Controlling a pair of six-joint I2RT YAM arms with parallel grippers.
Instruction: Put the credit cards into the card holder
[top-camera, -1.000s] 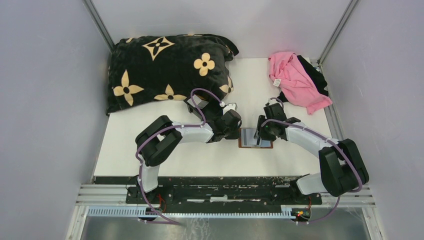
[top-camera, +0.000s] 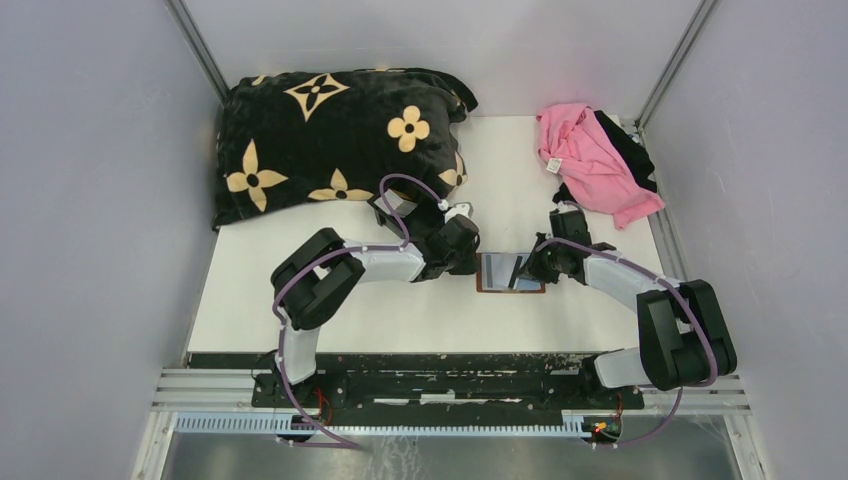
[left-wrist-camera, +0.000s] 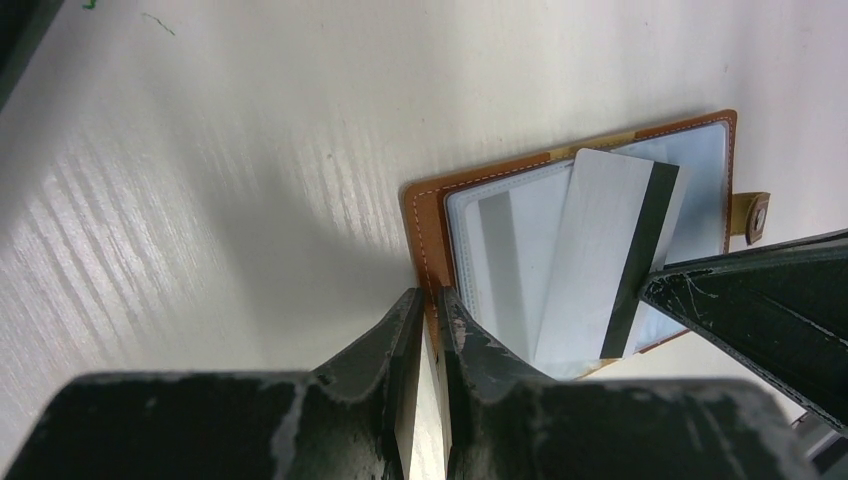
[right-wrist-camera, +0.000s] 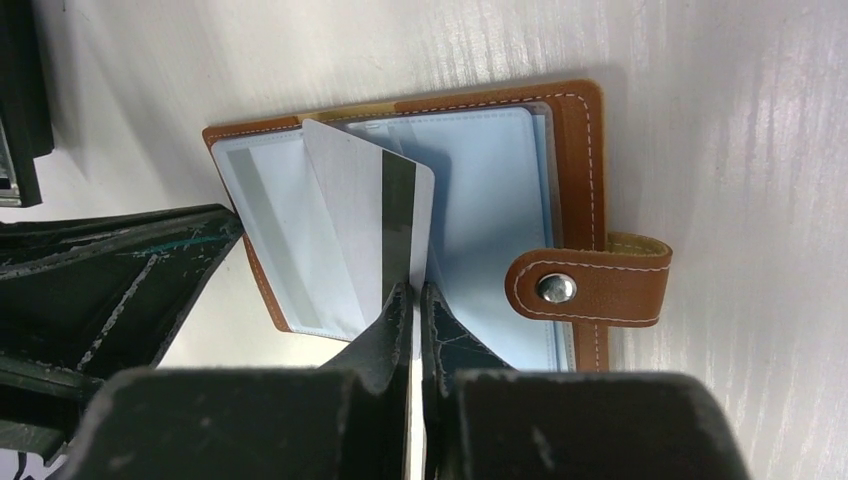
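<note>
The brown card holder lies open on the white table, its clear sleeves showing and its snap strap on the right. A white card with a dark stripe lies slanted over the sleeves. My right gripper is shut, its tips at the card's striped edge. My left gripper is shut on the holder's left edge, with the fingertips at the brown border. In the top view both grippers flank the holder.
A black patterned cushion fills the back left, with a dark box before it. Pink and black cloths lie at the back right. The table's front is clear.
My right gripper has moved rightward across the holder, uncovering more of it in the top view. The holder has shifted slightly toward the back; the left arm has barely moved.
</note>
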